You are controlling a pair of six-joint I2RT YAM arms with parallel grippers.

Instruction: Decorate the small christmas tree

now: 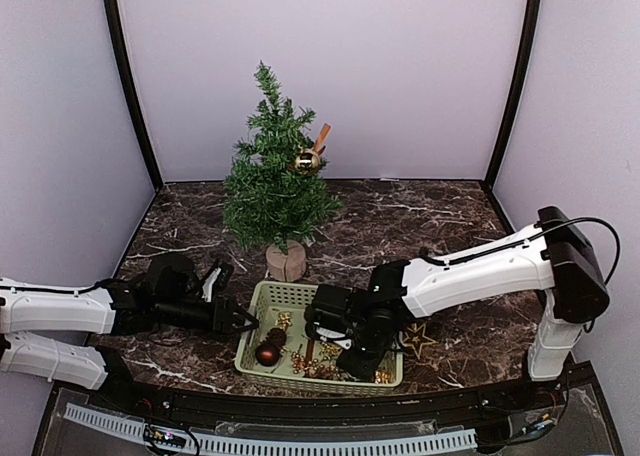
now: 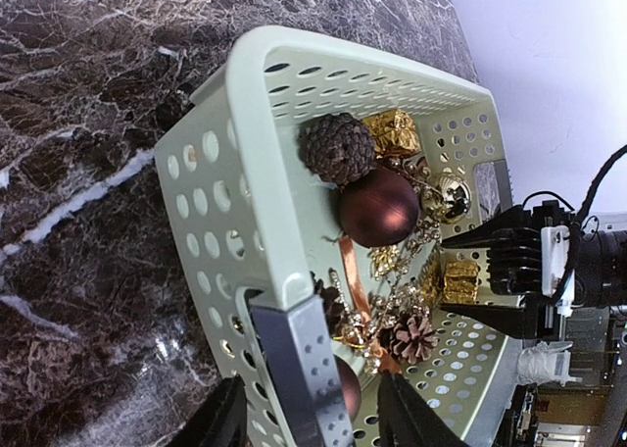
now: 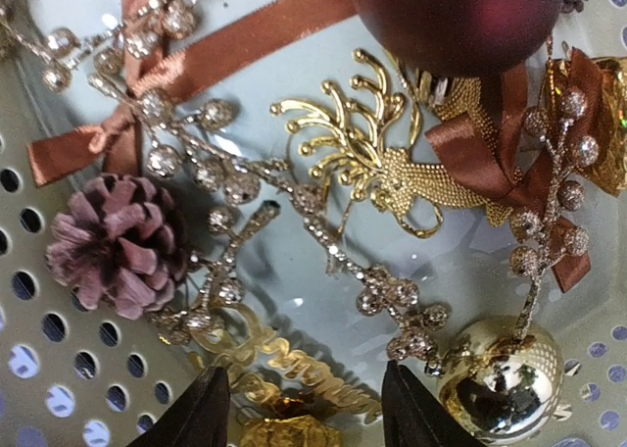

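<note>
The small tree (image 1: 275,186) stands on a wooden base behind the basket, with a gold bauble (image 1: 306,161) hung on its right. The green basket (image 1: 250,316) holds dark red baubles (image 2: 378,207), pinecones (image 3: 118,246), glittery sprigs, ribbons, a gold reindeer (image 3: 421,177) and a gold bauble (image 3: 500,378). My left gripper is at the basket's left end, fingers apart either side of the rim, apparently not closed on it. My right gripper is open inside the basket, low over the ornaments, nothing visibly held.
A gold star (image 1: 420,341) lies on the marble table right of the basket. The table around the tree is clear. White walls surround the back and sides.
</note>
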